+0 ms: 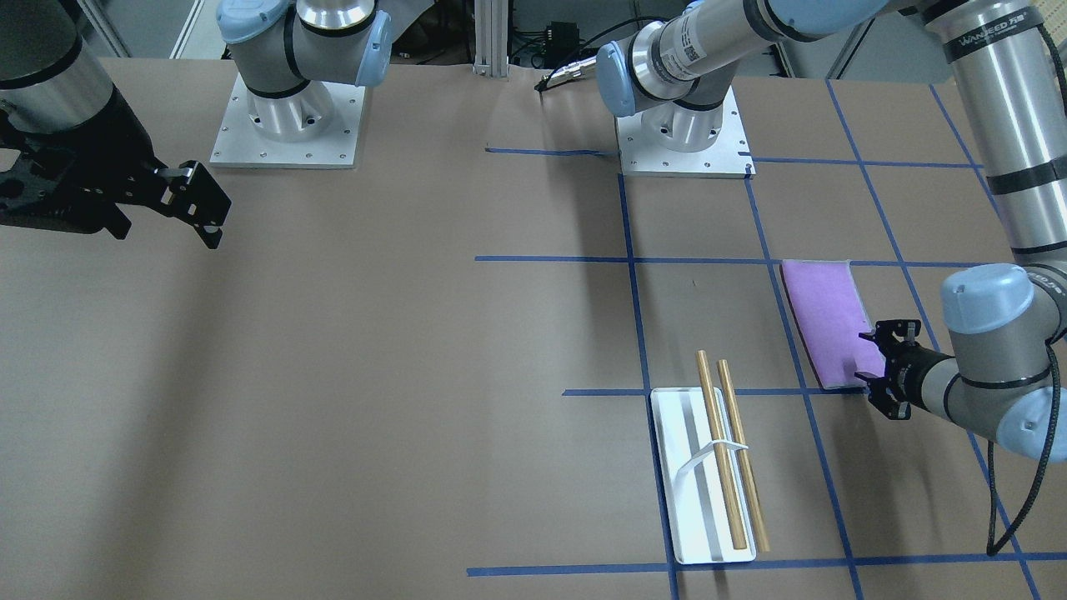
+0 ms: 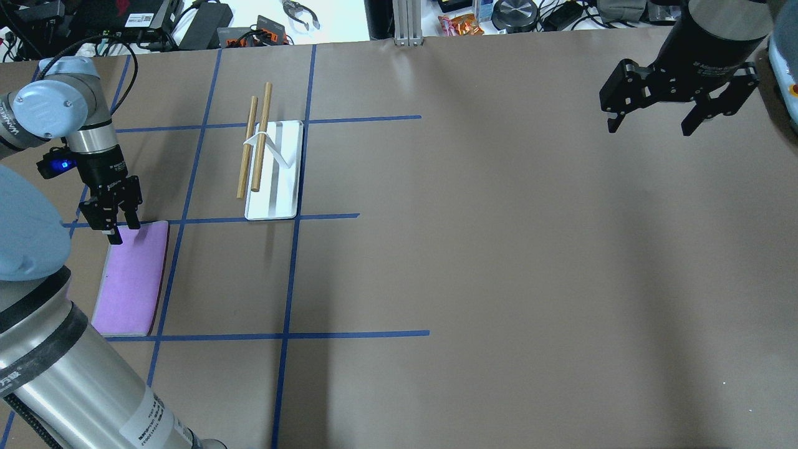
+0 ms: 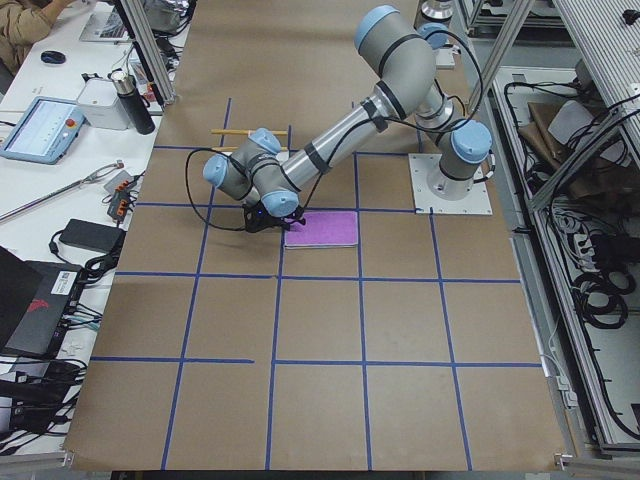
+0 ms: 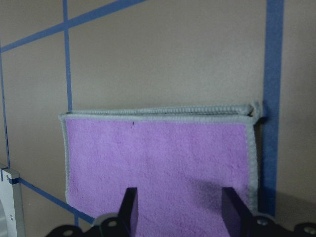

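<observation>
A folded purple cloth (image 1: 820, 310) with grey hemmed edges lies flat on the taped table grid at the right of the front view; it also shows in the top view (image 2: 131, 284). My gripper (image 1: 868, 357) hangs over the cloth's near end. In the wrist view its two fingertips stand wide apart at the bottom, open (image 4: 179, 195), with only the cloth (image 4: 153, 153) below and between them; whether they touch it is unclear.
A white tray (image 1: 685, 510) with two wooden sticks (image 1: 730, 500) lies left of the cloth. Another arm's gripper (image 2: 673, 97) hangs at the left side, with two more arm bases behind. The table's middle is clear.
</observation>
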